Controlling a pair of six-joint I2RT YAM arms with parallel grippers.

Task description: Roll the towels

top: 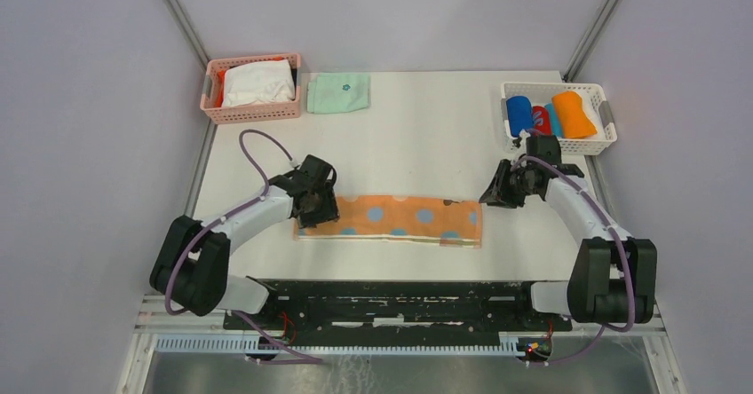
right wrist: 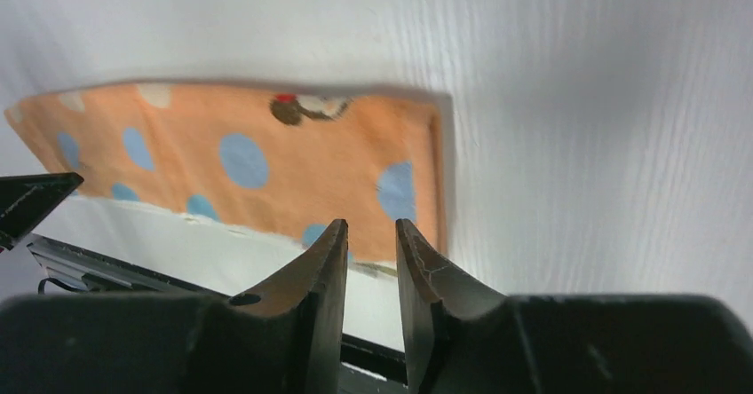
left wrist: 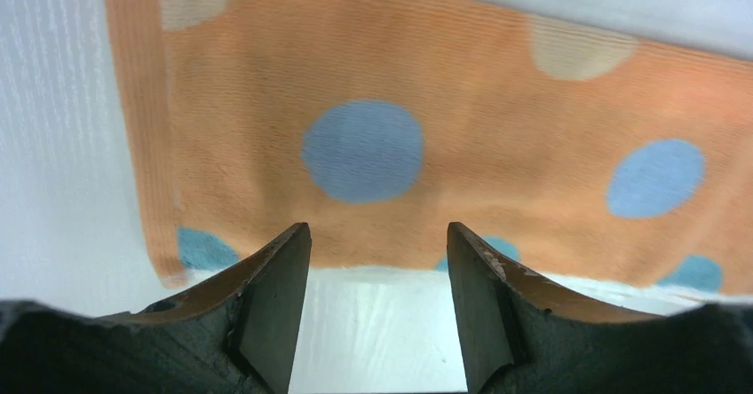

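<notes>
Across the middle of the table lies a long folded orange towel (top: 400,216) with blue and pale dots. Over its left end hovers my left gripper; its fingers (left wrist: 277,296) stand apart with no cloth between them in the left wrist view. My right gripper is above the towel's right end, slightly open, a narrow empty gap between its fingers. In the right wrist view, the orange towel (right wrist: 302,172) shows a turned right edge and a small dark-and-red picture along its far side. The left arm hides part of the towel's left end from above.
A pink basket (top: 257,110) holding folded white cloth stands back left, a folded mint towel (top: 338,93) beside it. Back right is a white basket (top: 559,145) with several rolled towels. The table between the baskets is clear except for the folded mint towel.
</notes>
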